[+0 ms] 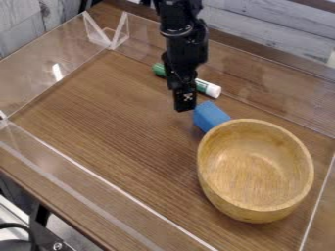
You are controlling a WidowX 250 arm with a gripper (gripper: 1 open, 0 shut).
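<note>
My black gripper (183, 96) hangs at the upper middle, open, its fingers low over the wooden table. A blue object (211, 117) lies on the table just to the right of and below it, beside the rim of a large tan bowl (257, 192). A white cylinder with green parts (205, 86) lies behind the gripper, partly hidden by it.
The table (105, 147) is clear at the left and front. A clear plastic piece (102, 31) stands at the back left corner. Raised edges border the table.
</note>
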